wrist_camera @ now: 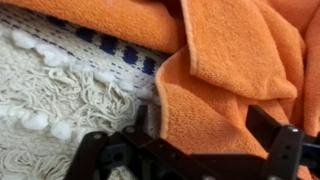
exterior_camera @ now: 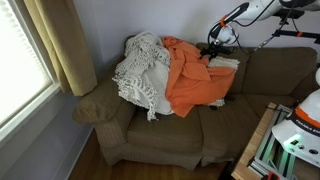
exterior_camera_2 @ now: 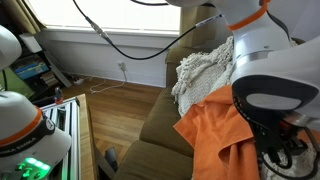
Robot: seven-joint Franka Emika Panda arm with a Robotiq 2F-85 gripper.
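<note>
An orange blanket [exterior_camera: 190, 80] lies draped over the sofa's backrest and seat, folded and creased. Beside it on the left is a cream knitted throw [exterior_camera: 147, 72]. My gripper [exterior_camera: 207, 55] is at the top of the orange blanket, near the sofa back. In the wrist view the gripper stands open, its two fingers [wrist_camera: 262, 125] apart, with orange cloth below and between them. A white fringed textile with dark blue marks [wrist_camera: 100, 45] lies left of that cloth. Whether the fingertips touch the cloth, I cannot tell.
The brown sofa [exterior_camera: 165, 135] has bare seat in front of the blankets. A wooden table [exterior_camera: 258, 140] stands at the front right, with the base of my own robot arm [exterior_camera: 300, 130] by it. The window [exterior_camera: 25, 60] is at the left.
</note>
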